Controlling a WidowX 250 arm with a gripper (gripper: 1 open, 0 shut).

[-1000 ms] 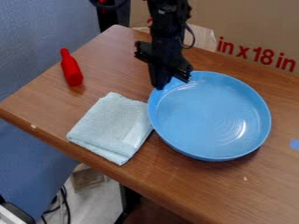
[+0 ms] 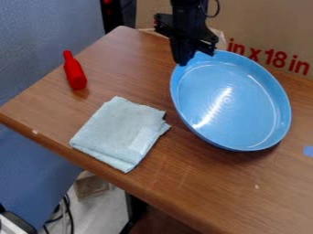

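A black robot gripper is at the top centre, pointing down at the far rim of a blue plate on the wooden table. Its fingers are too dark and small to tell if they are open or shut. A folded pale cloth lies left of the plate, apart from it. A red bottle-like object lies at the upper left of the table.
The wooden table has bare room at the front right and upper left. A cardboard box stands behind. Blue fabric and cables are beside the table at left.
The gripper has moved up and away toward the back. The plate has shifted slightly toward the back and right, farther from the cloth.
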